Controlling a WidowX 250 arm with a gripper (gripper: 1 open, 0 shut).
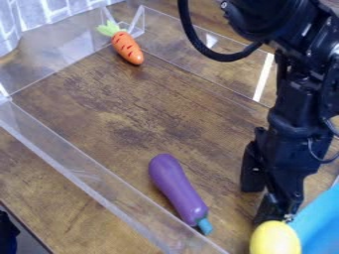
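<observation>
The black gripper (pixel 276 206) hangs low at the right of the camera view, just above and behind a yellow round object (pixel 276 239) at the bottom edge, which is partly on or beside a blue item (pixel 319 220). The fingertips are mostly hidden, so their opening is unclear. A purple eggplant toy (pixel 177 188) with a teal stem lies on the wooden floor left of the gripper. An orange carrot toy (pixel 127 49) with a green top lies at the back left.
Clear plastic walls (pixel 79 169) border the wooden work area on the left and back. The middle of the wooden floor is clear. The arm's cable loops over the back right.
</observation>
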